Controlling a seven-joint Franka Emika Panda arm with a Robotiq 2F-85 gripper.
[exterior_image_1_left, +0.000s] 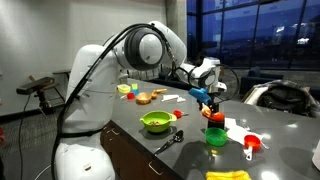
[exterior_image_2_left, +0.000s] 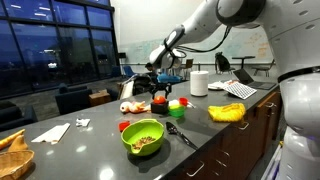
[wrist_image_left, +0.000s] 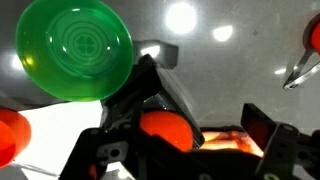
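Observation:
My gripper is open, its two black fingers wide apart at the lower part of the wrist view. Between and below them shows a black box (wrist_image_left: 150, 82) with a rounded red thing (wrist_image_left: 168, 128) inside. In exterior view 1 the same box (exterior_image_1_left: 215, 124) stands on the grey table, heaped with red and orange things (exterior_image_1_left: 214, 115). The gripper hangs over or close above it; contact cannot be made out. A green bowl (wrist_image_left: 74, 46) lies beside the box and looks empty.
A lime-green colander (exterior_image_1_left: 157, 122) with food inside, a black spoon, a red pan (exterior_image_1_left: 252, 142) and a folded yellow cloth (exterior_image_1_left: 228, 175) are spread around the table. White paper (wrist_image_left: 58, 130) lies near the box. A person (exterior_image_1_left: 207, 72) is behind the table.

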